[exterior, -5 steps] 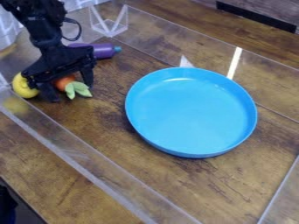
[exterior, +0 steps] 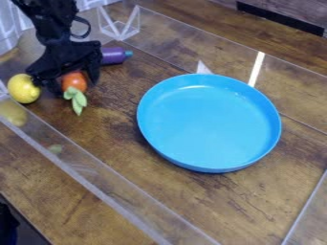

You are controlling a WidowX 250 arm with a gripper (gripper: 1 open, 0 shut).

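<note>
My black gripper (exterior: 57, 69) reaches down at the upper left, open around an orange-red vegetable with green leaves (exterior: 76, 88), probably a toy carrot. A yellow round item (exterior: 23, 88) lies just left of it. The gripper's fingertips are partly hidden behind these things. A purple eggplant-like item (exterior: 109, 55) lies behind, to the right.
A large blue round tray (exterior: 208, 121) fills the middle right of the wooden table (exterior: 192, 201). Clear plastic walls run along the lower left and the right. The table between the vegetables and the tray is clear.
The gripper has moved up and slightly back from the vegetables. The orange vegetable has turned, its leaves now pointing down toward the front.
</note>
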